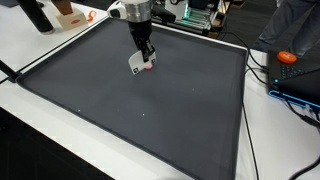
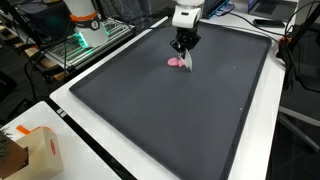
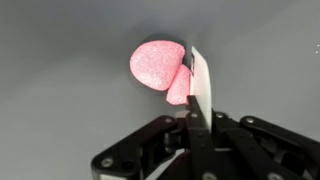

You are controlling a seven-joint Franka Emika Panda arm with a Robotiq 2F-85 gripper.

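Note:
My gripper is shut on a thin white card-like piece (image 3: 202, 75), seen nearly edge-on in the wrist view. Just left of this piece, on the dark mat, lies a larger rounded pink piece (image 3: 155, 64). A smaller pink piece (image 3: 179, 87) sits between it and the white piece, close against both. In exterior view 1 the white piece (image 1: 137, 63) shows broadside below the fingers, with a bit of pink beside it. Exterior view 2 shows the pink (image 2: 175, 62) next to the white piece (image 2: 188, 62), low over the mat.
The dark mat (image 1: 150, 115) is bare toward the front and both sides. White table (image 2: 250, 140) borders it. A wooden box with a cream front (image 2: 42, 155) stands at the near left in exterior view 2. Cables (image 1: 262, 75) run along the right edge in exterior view 1.

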